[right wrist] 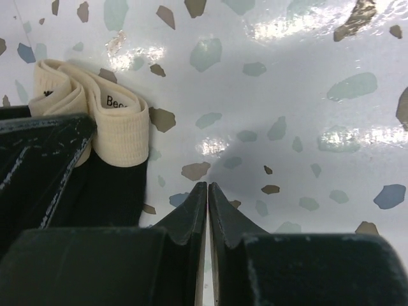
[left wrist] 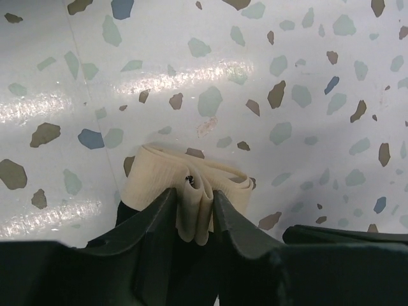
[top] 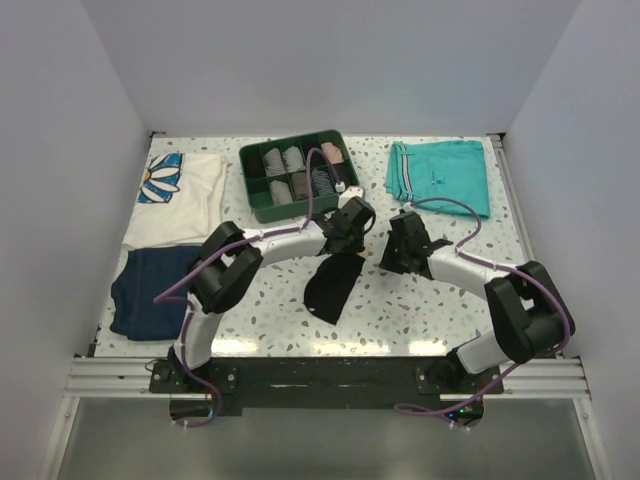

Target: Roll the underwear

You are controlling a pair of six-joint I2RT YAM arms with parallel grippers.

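Black underwear [top: 333, 288], folded into a narrow strip, lies slanted on the speckled table in the top view. At its far end, my left gripper [top: 358, 252] covers much of the cream waistband. The left wrist view shows the waistband [left wrist: 153, 175] pinched up into a fold between the fingertips, with the left gripper part open around it. My right gripper [top: 386, 266] hovers just right of the underwear. In the right wrist view, the right gripper has its tips together and nothing between them; the waistband [right wrist: 124, 131] is apart from it, to the left.
A green divided box [top: 262, 212] with rolled items stands behind the left arm. Turquoise cloth [top: 440, 172] lies at back right, white cloth [top: 205, 190] and navy cloth [top: 150, 290] at left. The front right of the table is clear.
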